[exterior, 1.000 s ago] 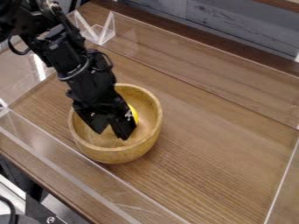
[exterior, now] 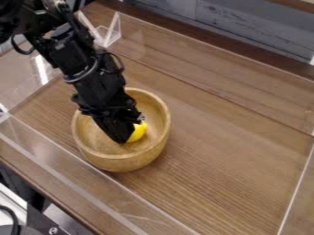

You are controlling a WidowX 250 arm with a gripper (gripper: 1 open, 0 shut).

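Note:
My black gripper (exterior: pixel 120 128) reaches from the upper left down into a wooden bowl (exterior: pixel 105 156) on the left part of the table. A small yellow object (exterior: pixel 139 132) lies in the bowl, just right of the fingertips and partly behind them. The gripper looks shut, with nothing visible between its fingers; whether it touches the yellow object is unclear.
The wooden table (exterior: pixel 227 128) is clear to the right of the bowl. A clear plastic piece (exterior: pixel 103 32) stands at the back left. A dark cable runs at the lower left edge.
The gripper's fingers have shifted and now sit higher and closer beside the yellow object, covering less of it. The bowl stays in about the same place.

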